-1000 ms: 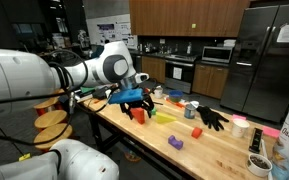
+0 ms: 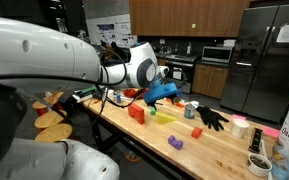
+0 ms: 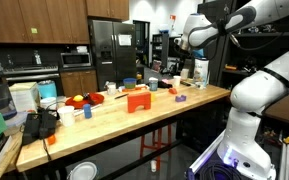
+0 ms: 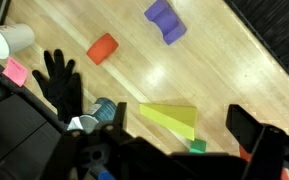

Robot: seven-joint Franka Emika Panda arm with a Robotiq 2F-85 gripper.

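Observation:
In the wrist view my gripper stands open, its two dark fingers wide apart at the lower edge. A yellow wedge-shaped block point(image 4: 170, 118) lies flat on the wooden table between and below the fingers, touching neither. Close by it is a small green block point(image 4: 198, 146), partly cut off from sight. Farther up the wrist view lie a purple block point(image 4: 165, 21) and an orange-red block point(image 4: 102, 48). From the side, the gripper point(image 2: 162, 92) hangs above the table, nothing held.
A black glove point(image 4: 61, 84), a can point(image 4: 102, 110), a white cup point(image 4: 8, 40) and a pink piece point(image 4: 15, 71) lie along one side. A large red block point(image 2: 136, 113) stands near the arm. Bare wood surrounds the purple block.
The arm has swung rightward and reached farther over the table, from near the large red block to over the yellow and green blocks. Those blocks appear unmoved.

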